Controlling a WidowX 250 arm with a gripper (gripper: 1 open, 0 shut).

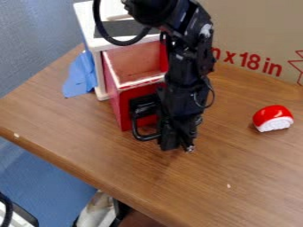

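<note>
The black robot arm hangs from the top centre, its gripper [178, 133] low in front of a red box or drawer [130, 66] that sits at a white wooden unit [102, 27]. The gripper is right at the red box's front, by a dark handle-like loop. Whether its fingers are open or shut is hidden by the arm's own body. A red and white rounded object [272, 118] lies on the wooden table to the right.
A blue cloth [80, 75] lies left of the white unit. A cardboard box [260, 35] stands behind. The wooden table [166, 186] is clear in front of the gripper.
</note>
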